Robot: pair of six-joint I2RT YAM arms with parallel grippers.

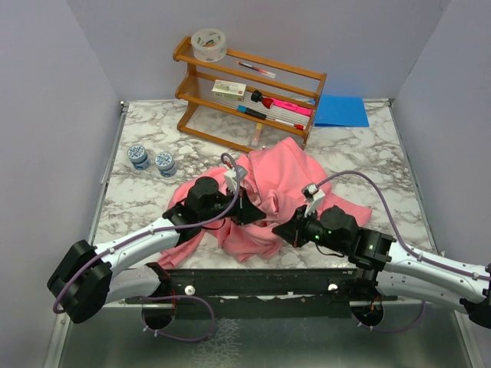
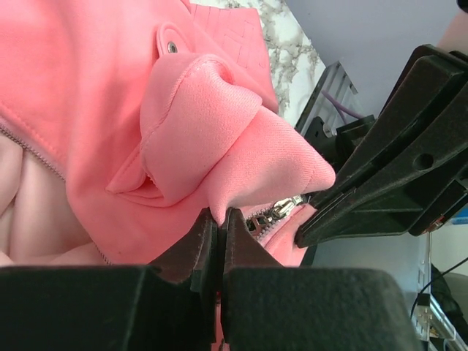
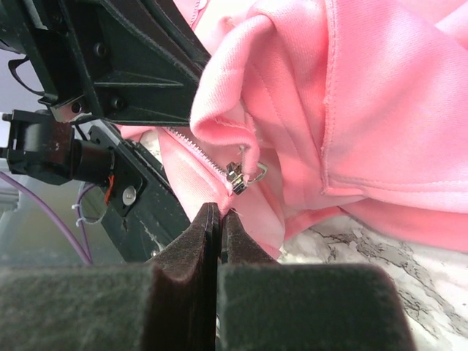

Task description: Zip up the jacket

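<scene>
The pink jacket lies bunched on the marble table. My left gripper is shut on the jacket's fabric near its middle; in the left wrist view the cloth runs into the fingertips. A zip slider shows just right of them. My right gripper is shut at the lower end of the toothed zip strip, and in the right wrist view the slider sits just above its fingertips, with thin pink material at them.
A wooden shelf with small items stands at the back, beside a blue sheet. Two jars sit on the left. Bare table shows on the far left and right.
</scene>
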